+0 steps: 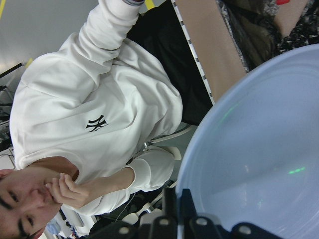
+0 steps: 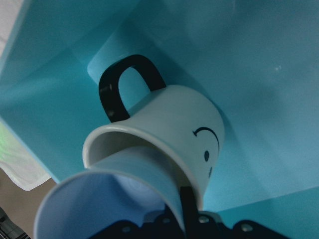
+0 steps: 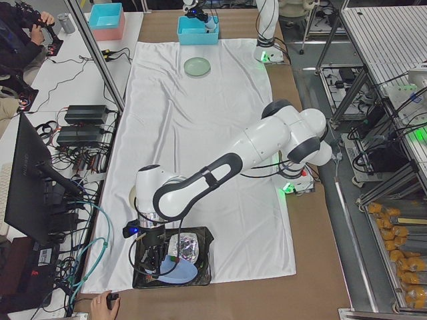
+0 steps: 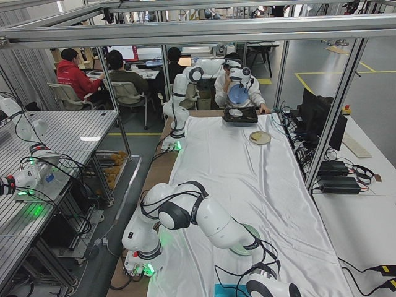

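Note:
My left gripper is shut on the rim of a blue plate (image 1: 254, 144), held tilted over a black tray (image 3: 205, 273) in the camera left view, also visible as the plate (image 4: 238, 94) in the camera right view. My right gripper is shut on a light blue cup (image 2: 89, 204), which is at the mouth of a white mug (image 2: 184, 114) with a black handle, standing upright in a teal bin (image 2: 259, 99). How far the cup sits inside is unclear.
A green plate (image 3: 197, 66) lies on the white cloth near the teal bin. A beige plate (image 4: 260, 138) lies beside the black tray. The middle of the cloth is clear. A seated person (image 1: 89, 114) is just beyond the black tray, with a hand at the table edge.

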